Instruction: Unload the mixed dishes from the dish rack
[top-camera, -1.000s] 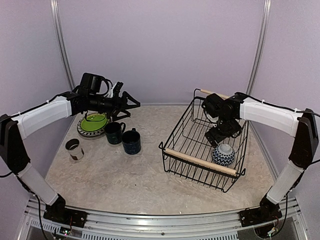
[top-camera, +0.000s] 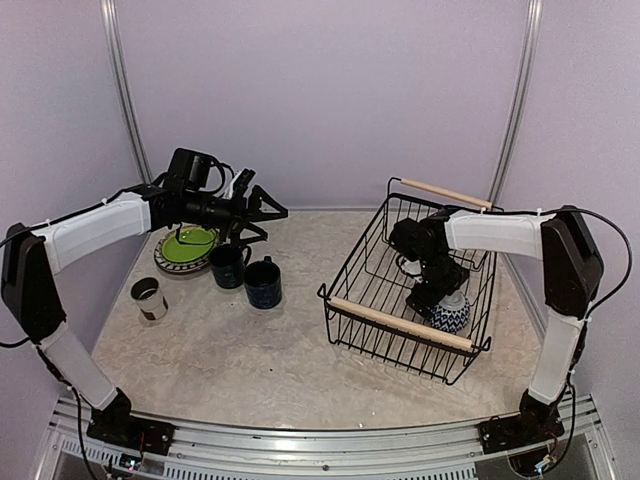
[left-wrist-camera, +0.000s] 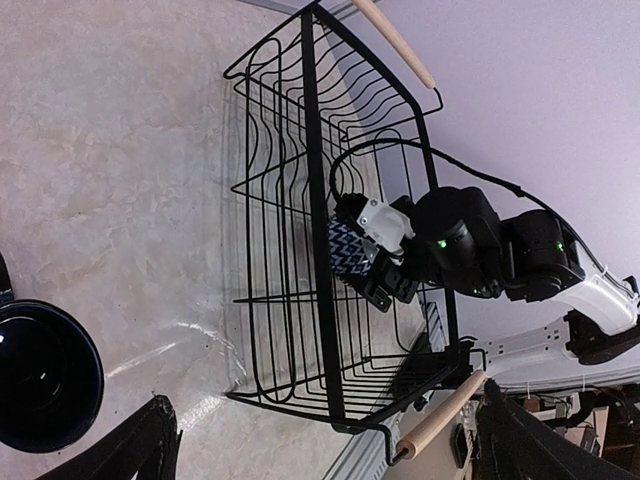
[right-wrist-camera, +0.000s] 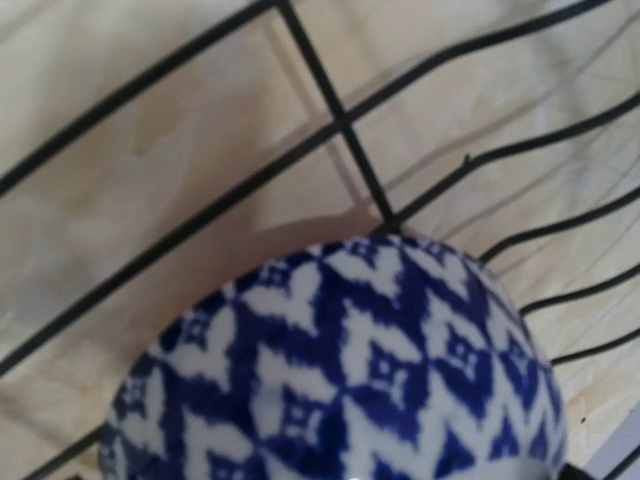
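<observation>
A blue-and-white patterned bowl (top-camera: 448, 315) rests upside down in the wire dish rack (top-camera: 405, 326) on the right; its pattern fills the lower right wrist view (right-wrist-camera: 350, 370). My right gripper (top-camera: 432, 295) is down in the rack at the bowl, open, its fingers mostly hidden. My left gripper (top-camera: 263, 214) hangs open and empty above two dark mugs (top-camera: 264, 285) on the left. Behind them lie a green plate (top-camera: 185, 243) on a patterned plate, and a metal cup (top-camera: 149, 298) stands at the left.
The middle and front left of the counter (top-camera: 230, 370) are clear. Walls close in the back and sides.
My right gripper has moved down and toward the front onto the bowl. My left gripper has shifted slightly to the right.
</observation>
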